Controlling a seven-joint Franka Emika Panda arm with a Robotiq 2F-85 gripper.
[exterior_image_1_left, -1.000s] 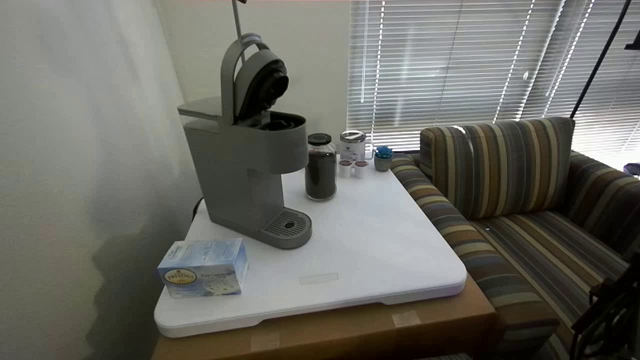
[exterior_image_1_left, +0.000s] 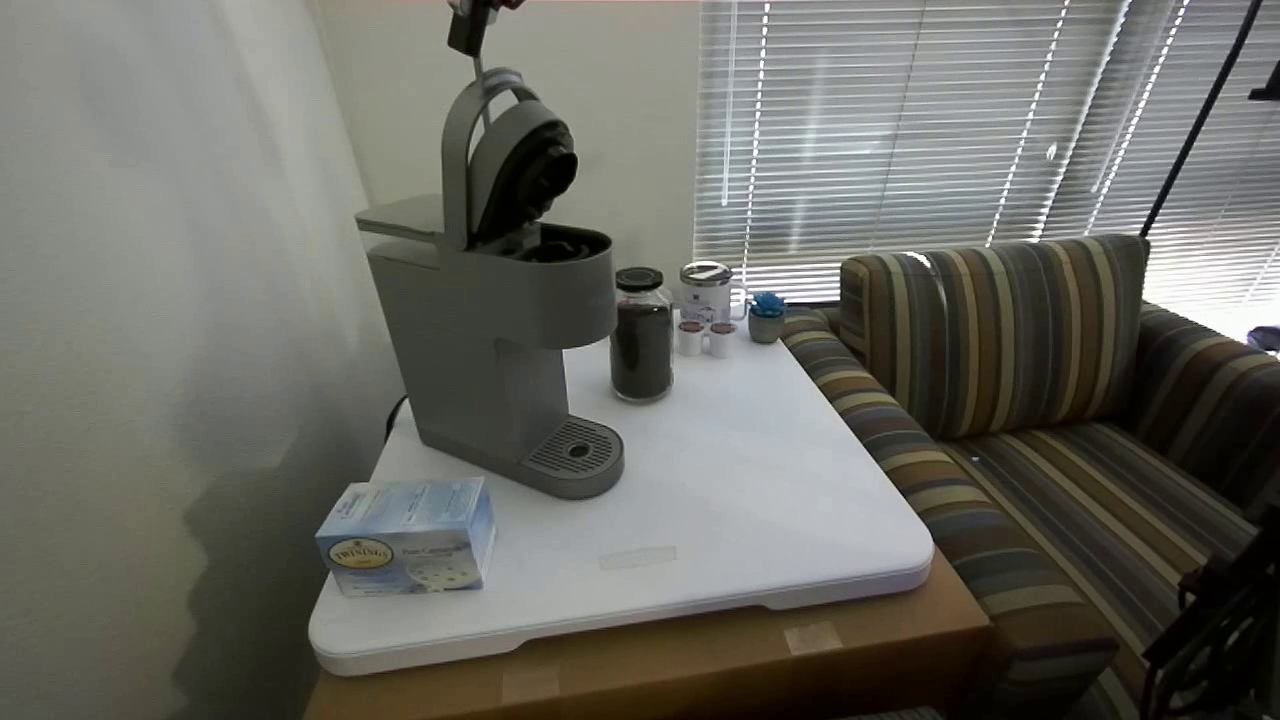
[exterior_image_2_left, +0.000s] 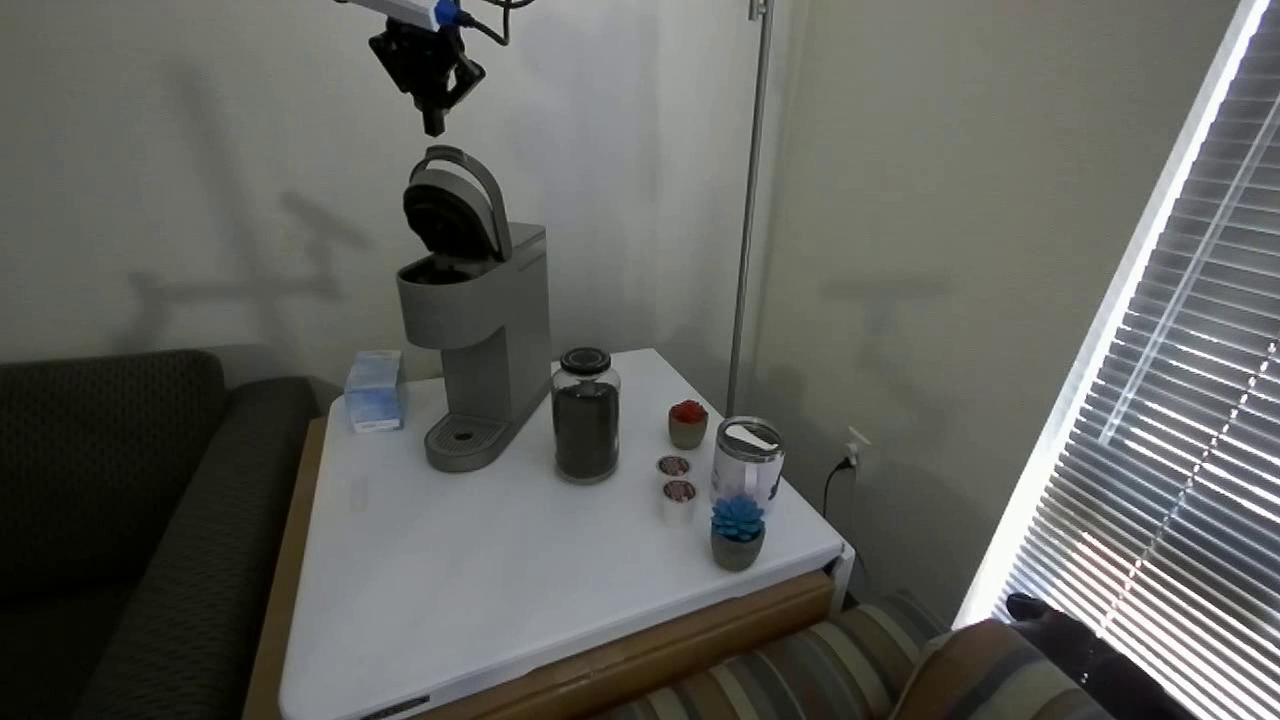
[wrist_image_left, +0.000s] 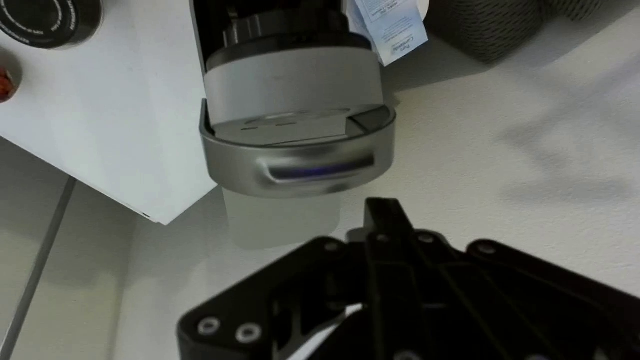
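Observation:
The grey coffee maker (exterior_image_1_left: 474, 348) stands upright on the white tabletop. Its lid (exterior_image_1_left: 516, 162) is raised, and the brewing chamber (exterior_image_2_left: 441, 271) below lies exposed. Above the raised lid and handle hangs my gripper (exterior_image_2_left: 433, 122), apart from them in the second exterior view. In the wrist view its fingers (wrist_image_left: 385, 213) are together, nothing showing between them, with the lid handle (wrist_image_left: 300, 168) just beyond the tips. Only the gripper's lower end enters the first exterior view at the top.
A jar with dark contents (exterior_image_2_left: 587, 420) stands beside the machine. A Twinings tea box (exterior_image_1_left: 408, 540) lies at its other side. Pods (exterior_image_2_left: 678, 498), a lidded mug (exterior_image_2_left: 749, 462) and small potted plants (exterior_image_2_left: 737, 534) are grouped farther off. The tabletop's front (exterior_image_1_left: 732, 504) is clear.
My gripper has come lower into the first exterior view, nearer the top of the raised lid. Lid, machine and tabletop objects look unchanged.

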